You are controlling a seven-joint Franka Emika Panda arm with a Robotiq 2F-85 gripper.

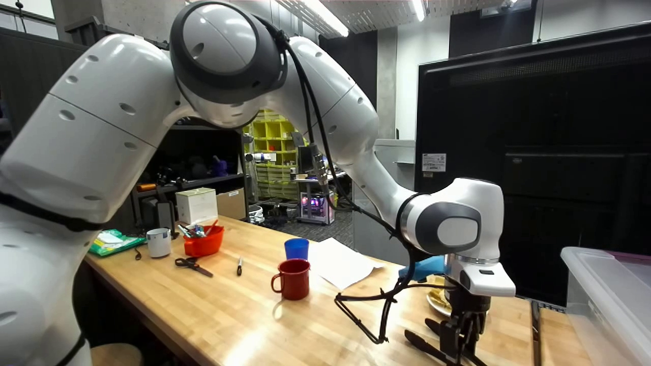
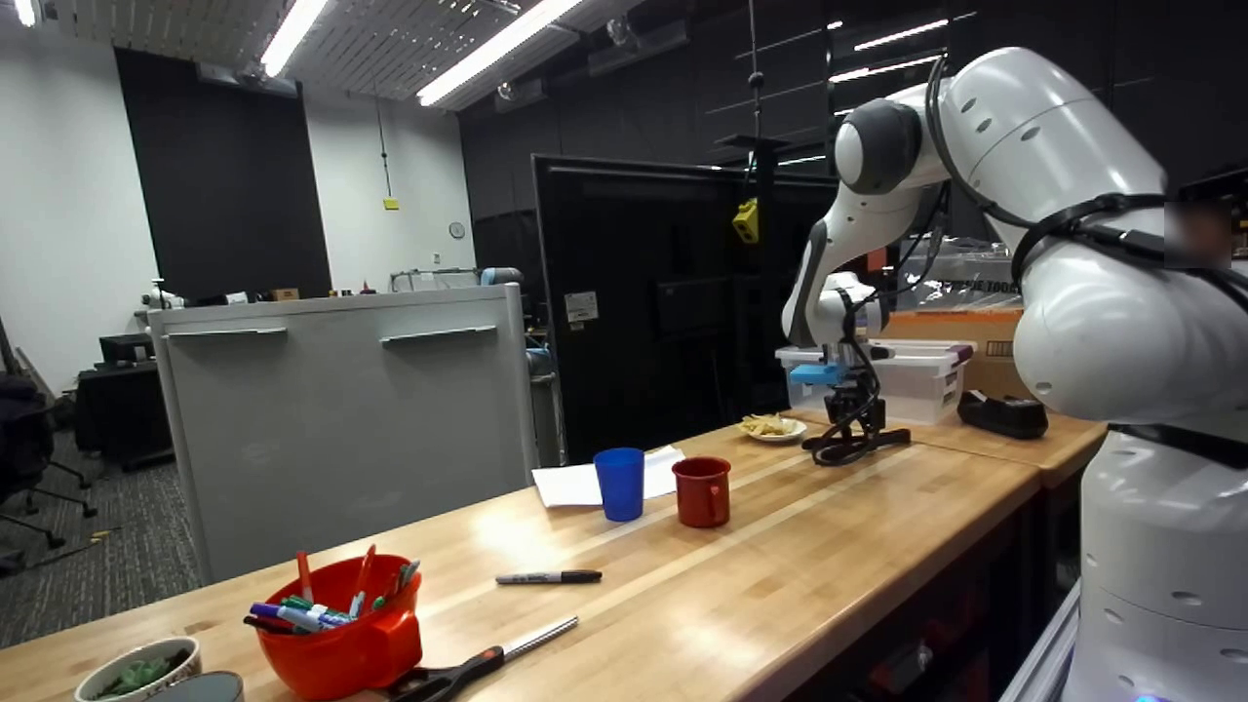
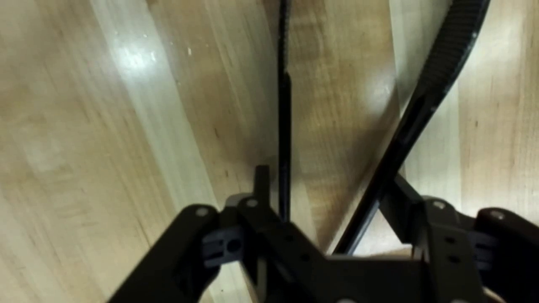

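Black tongs stand on the table under the arm. In the wrist view the thin left arm of the tongs and their ridged right arm spread apart. My gripper straddles them, its fingers well apart. A small gap shows between the left finger and the left tong arm; the right finger looks close against the other, contact unclear. Exterior view 1 has the flat tong ends pointing left from the gripper, near the bottom edge. In exterior view 2 cables partly hide the gripper.
A plate of fries sits close behind the gripper. Red mug, blue cup and white paper stand mid-table. A clear bin is to the right. Bare wood lies in front of the mug.
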